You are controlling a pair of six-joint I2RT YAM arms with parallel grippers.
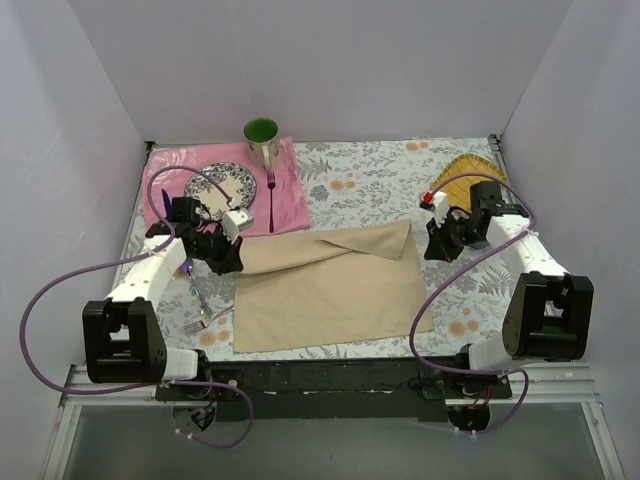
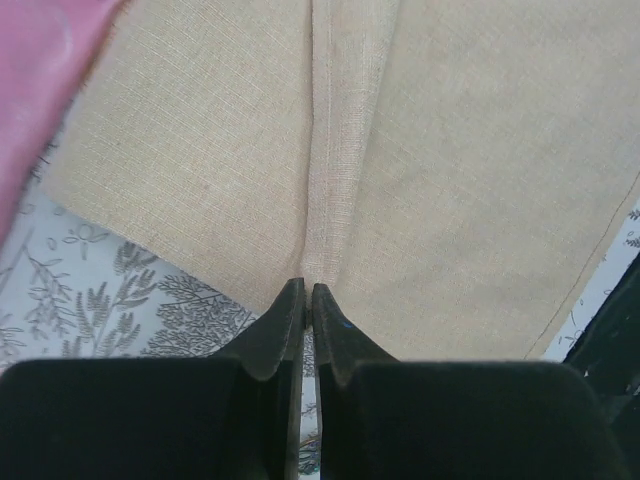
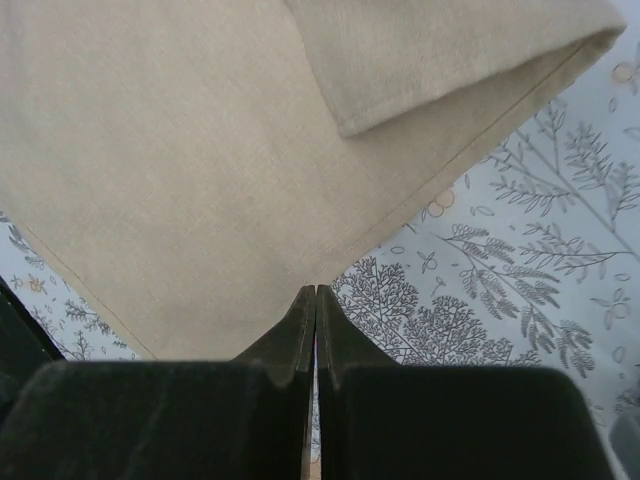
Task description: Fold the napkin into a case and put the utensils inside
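The beige napkin [image 1: 330,305] lies on the patterned tablecloth, its far part folded toward the front in an uneven flap [image 1: 345,237]. In the left wrist view the flap's narrow edge runs to the tips of my left gripper, which is shut on it at the napkin's left side. My right gripper is shut at the right edge, nothing showing between its fingers; the flap's loose corner [image 3: 350,122] lies apart from them. Left of the napkin are a spoon [image 1: 200,297] and a fork [image 1: 206,322], partly hidden by the arm.
A pink cloth [image 1: 290,190] at the back left carries a patterned plate [image 1: 232,180], a green mug [image 1: 262,133] and a purple-handled fork [image 1: 270,195]. At the back right a yellow woven item [image 1: 468,172] is partly behind my right arm. The back middle is clear.
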